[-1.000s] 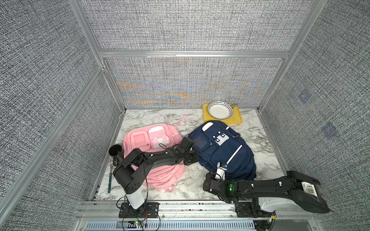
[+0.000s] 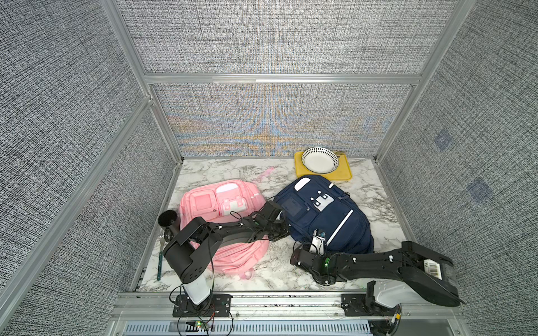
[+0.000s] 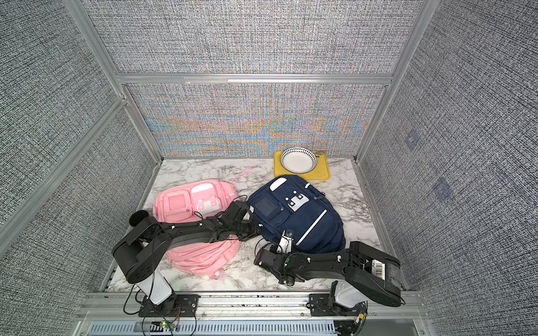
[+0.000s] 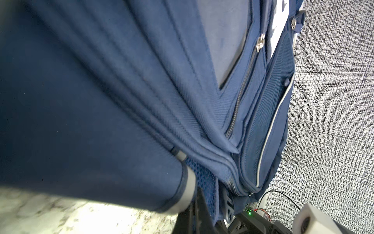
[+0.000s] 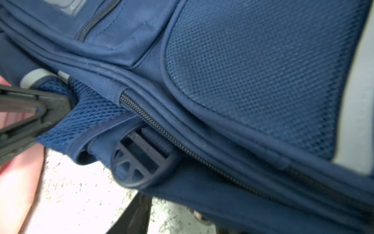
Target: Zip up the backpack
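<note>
The navy backpack [image 2: 319,212] lies right of centre, its white-trimmed front pockets facing up. My left gripper [image 2: 283,226] is shut at the bag's left side, its tips tucked against the fabric; whether cloth is between them is hidden. My right gripper hovers low at the bag's near side, fingers apart, below a dark plastic buckle [image 5: 142,163] and an exposed zipper track [image 5: 163,132] in the right wrist view. A zipper pull [image 4: 260,42] shows on a pocket in the left wrist view.
A pink backpack [image 2: 235,254] lies left, under my left arm. A yellow tray [image 2: 341,172] with a patterned bowl [image 2: 320,159] sits at the back. A black cylindrical object [image 2: 168,219] stands at the far left, a teal-handled utensil [image 2: 160,263] beside it.
My right arm has moved left and slightly up the frame along the bag's near side. The left arm and the bags look nearly unchanged.
</note>
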